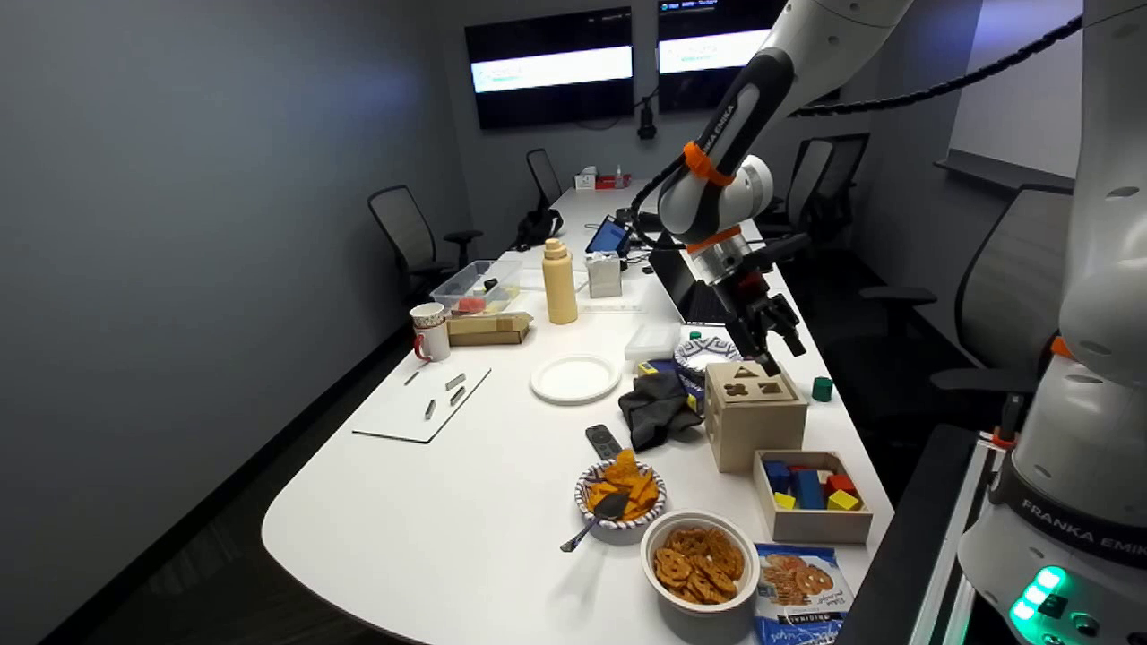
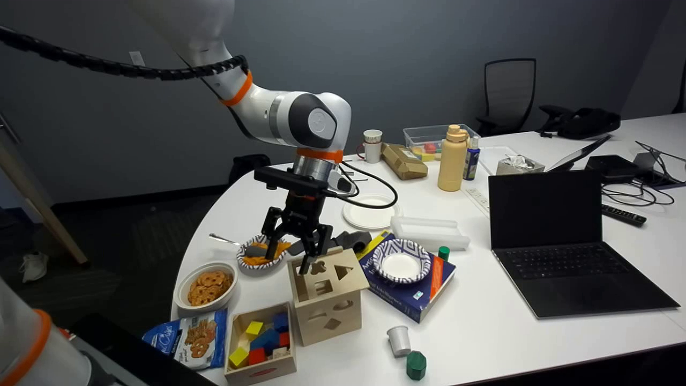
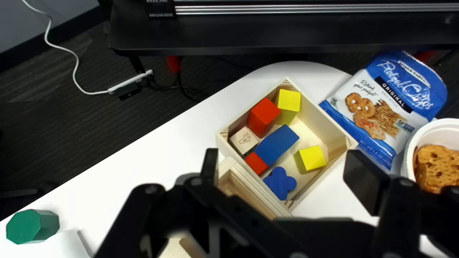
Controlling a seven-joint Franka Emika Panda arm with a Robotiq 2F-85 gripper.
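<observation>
My gripper [image 2: 292,250] is open above the table, its fingers wide apart with nothing between them. Under and beside it stands a wooden shape-sorter box [image 1: 755,425] with cut-out holes in its top and side. A low wooden tray [image 3: 318,108] sits next to the box, holding red, yellow, blue and plain blocks. Among them the wrist view shows a blue flower-shaped block [image 3: 280,182] and a long blue block [image 3: 276,144]. Apart from the tray, a green octagonal block [image 2: 416,364] rests on the bare table near a small grey cup [image 2: 399,340].
Pretzels fill a white bowl [image 1: 700,563] by a blue snack bag [image 1: 804,597]. A patterned bowl [image 1: 620,494] holds chips and a spoon. Beyond the box lie a book [image 2: 407,291] with an empty bowl and a laptop [image 2: 545,212]. Much of the table's left side is clear.
</observation>
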